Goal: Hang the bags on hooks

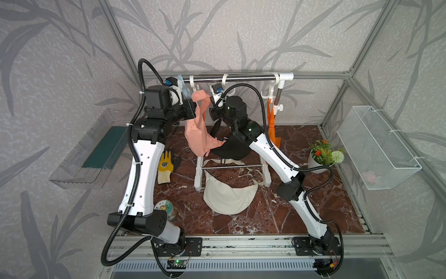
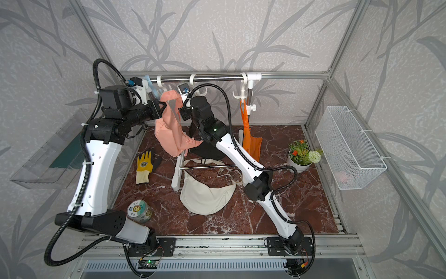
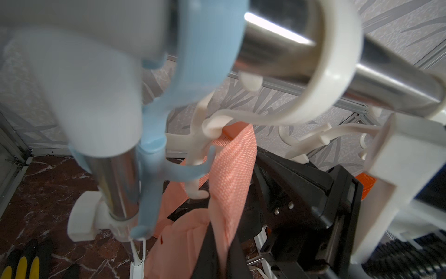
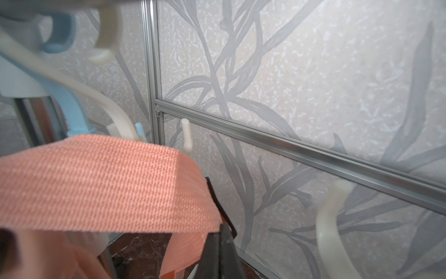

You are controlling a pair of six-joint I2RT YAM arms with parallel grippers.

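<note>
A salmon bag (image 1: 198, 132) hangs between both grippers below the rail's white and light blue hooks. In the left wrist view my left gripper is shut on its strap (image 3: 232, 181), which rises beside a white hook (image 3: 218, 123) and a light blue hook (image 3: 185, 169). In the right wrist view my right gripper is shut at the edge of the same strap, which stretches left under the hooks. Whether the strap rests on any hook is unclear.
An orange bag (image 2: 250, 144) hangs at the rail's right. A white bag (image 1: 230, 200), a yellow glove (image 1: 165, 165) and black fabric lie below. A plant (image 1: 320, 158), wire basket (image 1: 376, 148) and clear bin (image 1: 69, 172) stand at the sides.
</note>
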